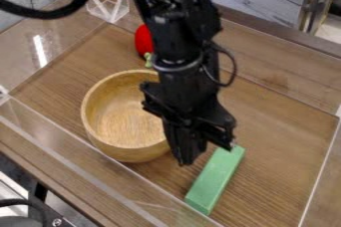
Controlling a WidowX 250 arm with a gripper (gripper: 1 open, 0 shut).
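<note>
My gripper (pixel 186 151) hangs low over the right side of a yellow-tan bowl (pixel 110 107), its fingertips close together, shut with nothing visible between them. A light green bar (pixel 213 181) lies on the wooden table (pixel 280 161) just to the right of the fingertips. Behind the arm, at the upper right of the bowl, a red object (pixel 144 40) shows partly, the rest hidden by the arm.
A clear plastic object (pixel 110 7) stands at the back left. The table is bare to the right and at the far left. Rails run along its back right and front left edges.
</note>
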